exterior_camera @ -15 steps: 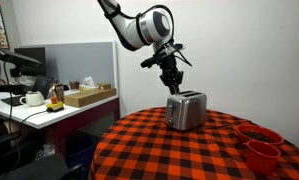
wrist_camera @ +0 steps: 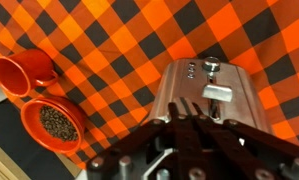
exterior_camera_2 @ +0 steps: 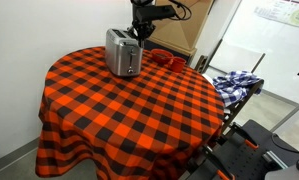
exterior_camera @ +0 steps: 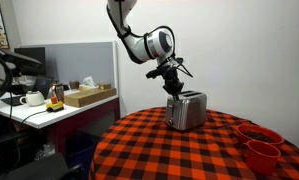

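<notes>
A silver toaster (exterior_camera: pixel 189 111) stands upright on the checked tablecloth. My gripper (exterior_camera: pixel 174 95) is down at its end, close beside the upper edge. In the second exterior view the toaster (exterior_camera_2: pixel 122 55) partly stands out in front of the arm. From the wrist, the toaster's end (wrist_camera: pixel 179 82) shows a lever (wrist_camera: pixel 218 93), a round knob (wrist_camera: pixel 212 63) and small buttons. The gripper is shut near the lever, with nothing visible between its fingers; whether it touches the toaster cannot be told.
A red mug (wrist_camera: pixel 23 72) and a red bowl (wrist_camera: pixel 34 118) of brown beans stand apart from the toaster. The red-and-black tablecloth (exterior_camera: pixel 149 155) has wide free room in front. A white side table (exterior_camera: pixel 64 113) with boxes is at the left.
The arm has come down and slightly right, bringing the gripper lower against the toaster's end in view. The toaster, mug and bowl have not moved.
</notes>
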